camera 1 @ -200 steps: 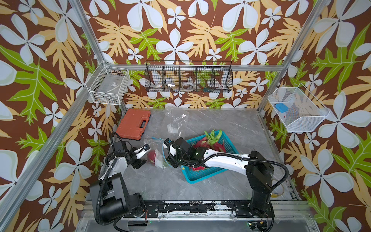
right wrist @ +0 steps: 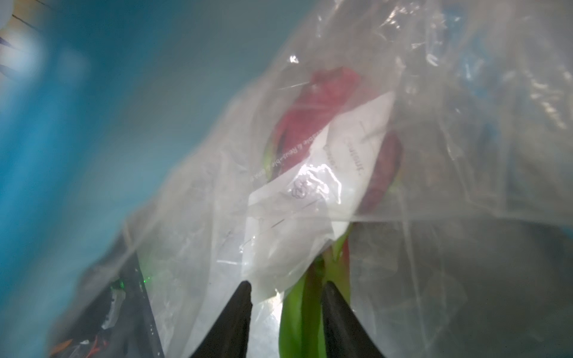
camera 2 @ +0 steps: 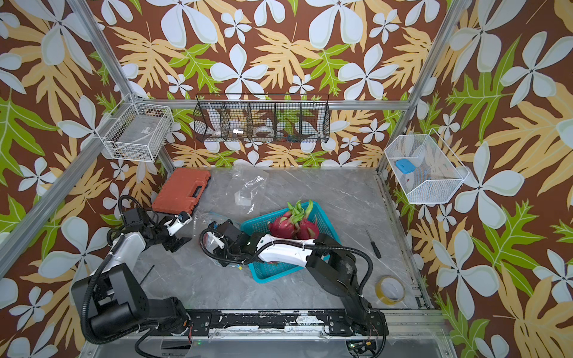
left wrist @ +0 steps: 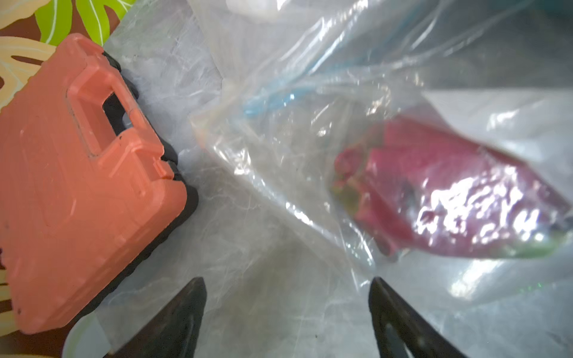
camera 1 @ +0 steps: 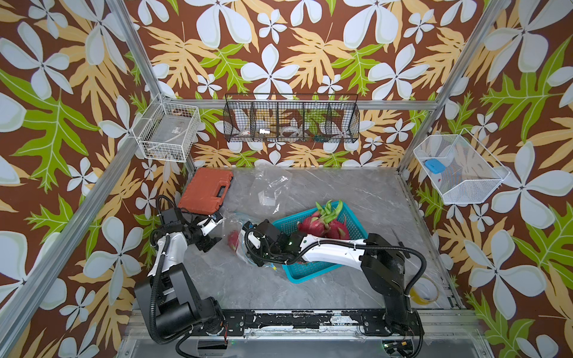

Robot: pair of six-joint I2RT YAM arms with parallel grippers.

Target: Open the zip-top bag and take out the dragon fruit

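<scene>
The clear zip top bag (left wrist: 268,161) lies between my grippers with a red dragon fruit (left wrist: 453,185) inside. In the right wrist view, the bag film (right wrist: 477,167) surrounds the view, and the fruit (right wrist: 292,140) lies partly behind a white label (right wrist: 343,158). My right gripper reaches in at the bag's mouth, part open, with the fruit's green leaves (right wrist: 310,310) showing between and beyond its fingers; contact cannot be told. My left gripper (camera 1: 215,233) stands open just left of the bag, nothing between its fingers.
A teal basket (camera 1: 322,271) with more dragon fruits (camera 1: 313,225) stands right, under the right arm. An orange case (camera 1: 203,189) lies behind the left gripper. Another empty-looking clear bag (camera 1: 271,189) lies at the back. Tape (camera 2: 389,288) and a screwdriver (camera 2: 375,248) lie at right.
My right gripper has moved left, over the bag and fruit, hiding more of them. My left gripper has drawn back slightly to the left, away from the bag.
</scene>
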